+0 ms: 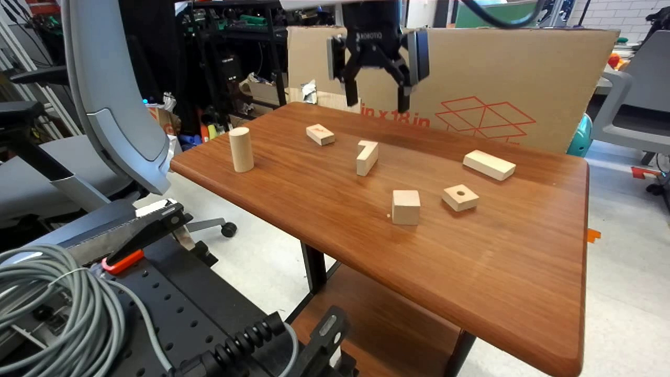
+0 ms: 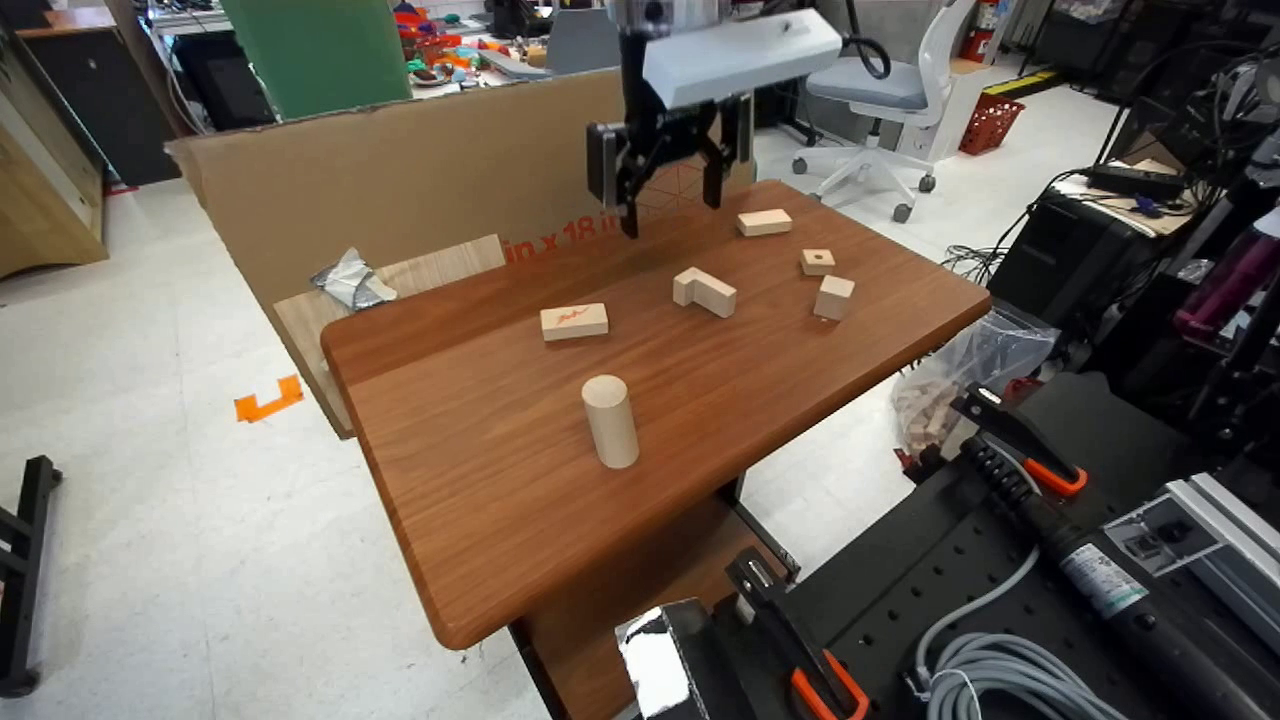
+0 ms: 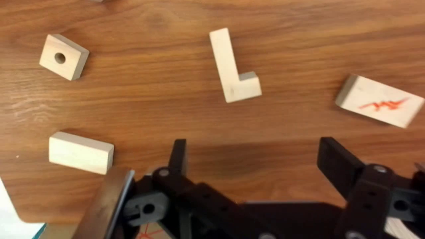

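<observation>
High over the far side of the table, my gripper (image 1: 377,107) stands open, its fingers wide apart with nothing between them. An L-shaped wooden block (image 1: 368,158) lies flat on its side near the middle of the table. In the wrist view this L-shaped block (image 3: 226,65) is beyond the fingertips, its long leg pointing to the top of the picture and its short leg to the right. In exterior view 2 the gripper (image 2: 672,216) is clear of the L-shaped block (image 2: 710,294), apart from it and higher.
A wooden cylinder (image 1: 241,150) stands upright near the left edge. Also on the table are a red-marked block (image 2: 575,320), a cube (image 1: 406,208), a block with a hole (image 1: 461,197) and a long block (image 1: 489,164). Cardboard (image 1: 502,81) rises behind the far edge.
</observation>
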